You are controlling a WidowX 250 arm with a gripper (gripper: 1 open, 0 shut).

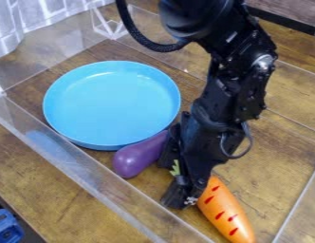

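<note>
The black robot arm reaches down from the top, its gripper (186,180) low on the wooden surface between a purple eggplant (138,155) and an orange toy carrot (224,211) with red marks. The fingertips are at the carrot's green leafy top, which is partly hidden by them. Whether the fingers are open or closed on it is not clear.
A blue plate (111,102) lies at the upper left. A clear wall (74,171) runs along the lower left, with a blue object (6,230) beyond it. Bare wood (281,133) is at the right.
</note>
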